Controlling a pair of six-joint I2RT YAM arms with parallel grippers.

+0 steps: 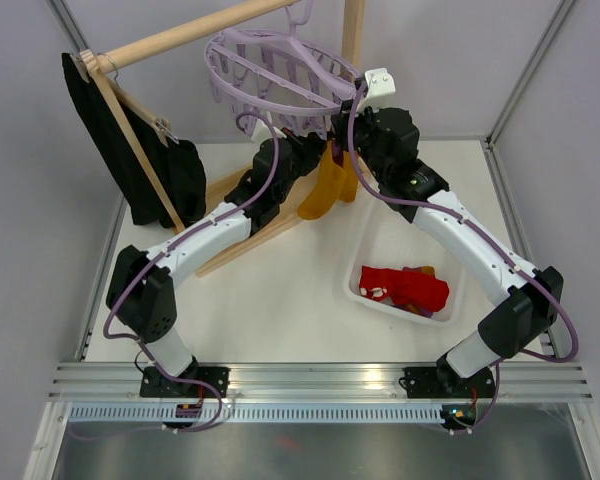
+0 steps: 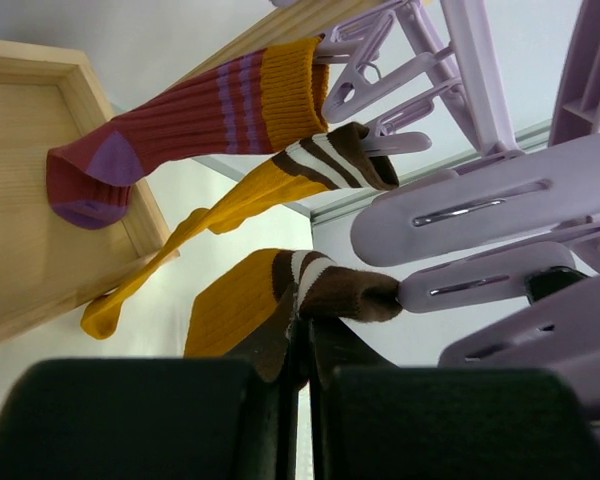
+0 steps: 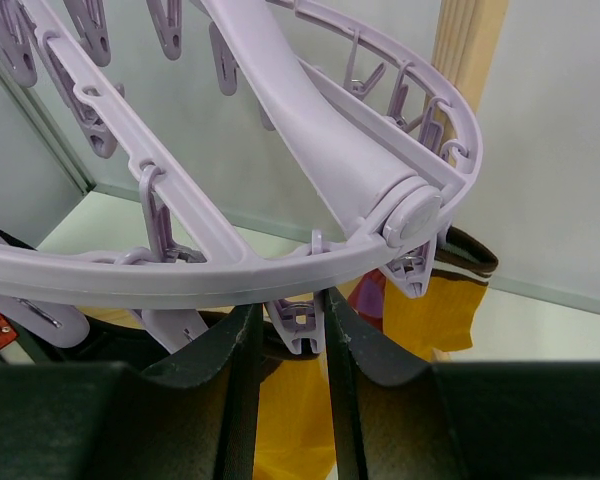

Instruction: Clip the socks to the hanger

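Note:
The lilac round clip hanger (image 1: 280, 70) hangs from a wooden frame. Below its near rim my left gripper is shut on a yellow sock (image 2: 230, 300) with a brown-and-white striped cuff. My right gripper is at the rim, its fingers around a clip (image 3: 298, 325), part open or closed on it, hard to tell. A maroon striped sock (image 2: 180, 120) and another yellow sock (image 2: 250, 195) hang from clips nearby.
A white bin (image 1: 353, 290) with red and other socks sits at the right. Black cloth (image 1: 120, 130) hangs on the frame at left. The front middle of the table is clear.

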